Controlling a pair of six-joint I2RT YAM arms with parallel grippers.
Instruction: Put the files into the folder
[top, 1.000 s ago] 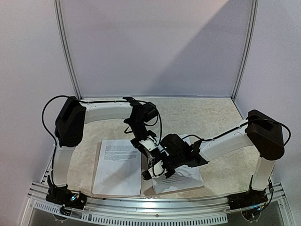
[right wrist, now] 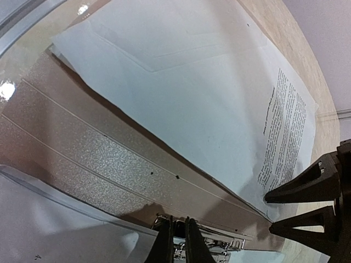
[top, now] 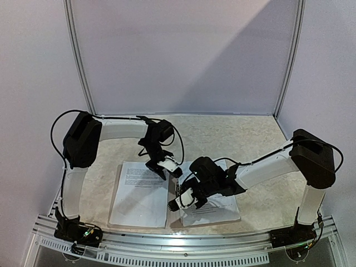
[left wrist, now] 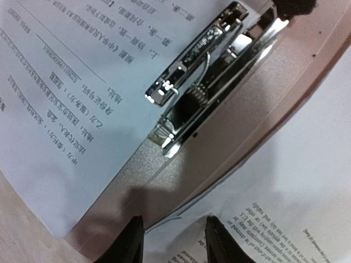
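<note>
The open folder lies flat, its bare brownish spine (right wrist: 115, 159) showing between two piles of sheets. On its left half rests a printed file (top: 139, 194); the other file (top: 214, 211) lies on the right half, its edge beside the metal clip (left wrist: 189, 66). My left gripper is open at a corner of the left file, with fingers apart and the paper's edge showing between them. I cannot tell whether they touch the paper. My right gripper has its fingers close together on the clip's end, shut on it.
Both arms stand close together over the spine, with the left gripper's fingers (right wrist: 307, 189) near the clip's far end. Bare table (top: 222, 130) stretches behind the folder. A metal rail (top: 183, 240) runs along the front edge.
My left gripper has moved left, from over the spine and clip to the left file's back corner. The right arm has stayed almost still at the clip.
</note>
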